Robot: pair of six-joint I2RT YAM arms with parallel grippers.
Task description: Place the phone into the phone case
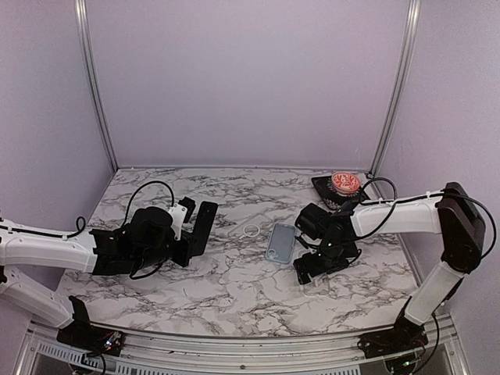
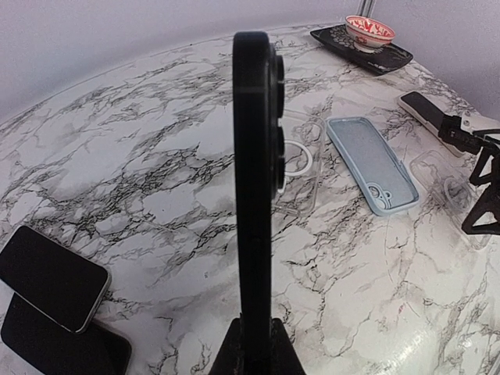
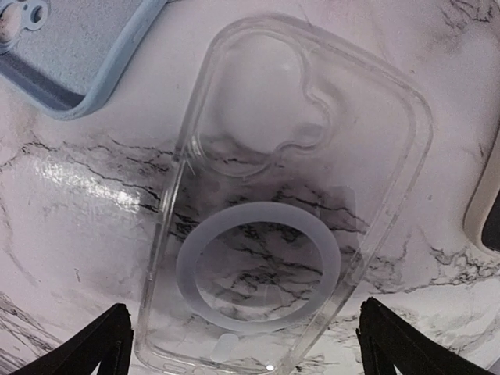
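In the left wrist view a black phone stands upright in my left gripper, which is shut on it. My right gripper is open, low over a clear case with a white ring; in the right wrist view that case lies between and ahead of the open fingers. A light blue case lies to its left in the top view. Another clear ringed case lies further left.
A black tray with a red-patterned bowl is at the back right. More phones lie at the left, and another phone is at the right. The front middle is clear.
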